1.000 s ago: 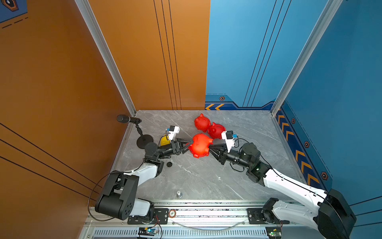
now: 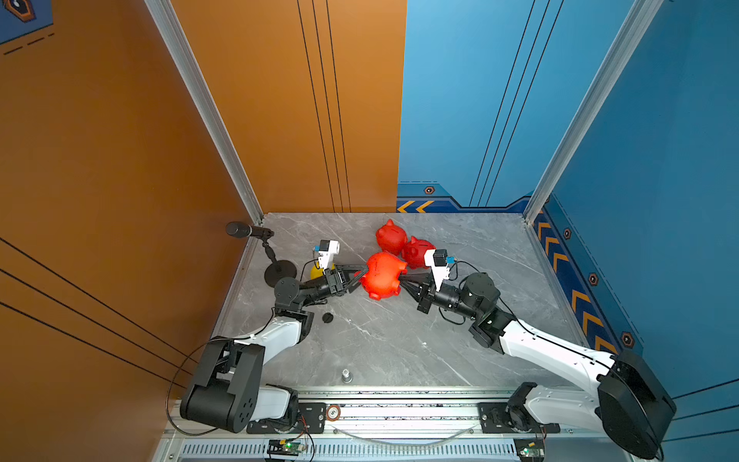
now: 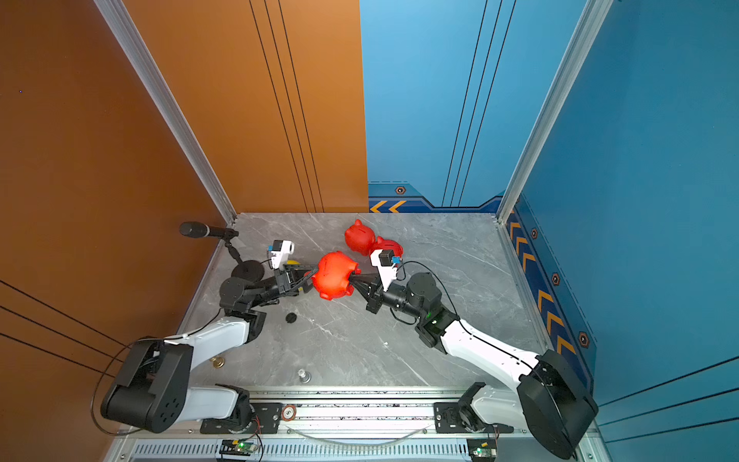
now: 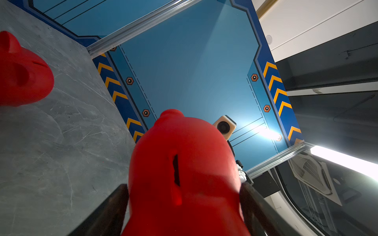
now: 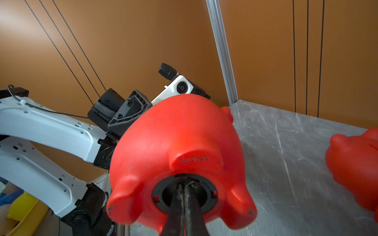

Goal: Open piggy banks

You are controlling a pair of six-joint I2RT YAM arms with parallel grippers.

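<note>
A bright red piggy bank point(image 2: 382, 273) is held up between both arms at the table's centre. In the right wrist view, my right gripper has its fingertips shut together inside the dark ringed opening in the pig's underside point(image 5: 177, 129). My left gripper point(image 2: 357, 273) is open at the pig's other end; in the left wrist view its blurred fingers flank the body, with a slot point(image 4: 176, 171) visible between them. Two more red piggy banks point(image 2: 391, 237) point(image 2: 419, 248) stand behind. A yellow object point(image 2: 315, 273) is partly hidden behind the left arm.
A black stand point(image 2: 278, 271) with a cylindrical head is at the back left. A small dark disc point(image 2: 327, 317) and a silver piece point(image 2: 346, 375) lie in front, and a brass piece point(image 3: 218, 362) at the front left. The front middle and right of the table are mostly clear.
Both grippers and the held piggy bank have shifted slightly leftward and away from the front, rising a little in the top left view. The piggy banks behind have not moved.
</note>
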